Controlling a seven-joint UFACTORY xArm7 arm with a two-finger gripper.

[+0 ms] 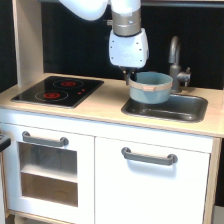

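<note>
A blue-grey pot, upright, is at the back-left part of the metal sink. Whether its base touches the basin or hangs just above cannot be told. At the pot's left edge, my gripper points down and is shut on it. The small fingers look dark and are partly lost against the black backdrop.
The dark faucet stands close behind and right of the pot. To the left, the black stovetop with red burner rings is bare. The wooden counter between stove and sink is clear.
</note>
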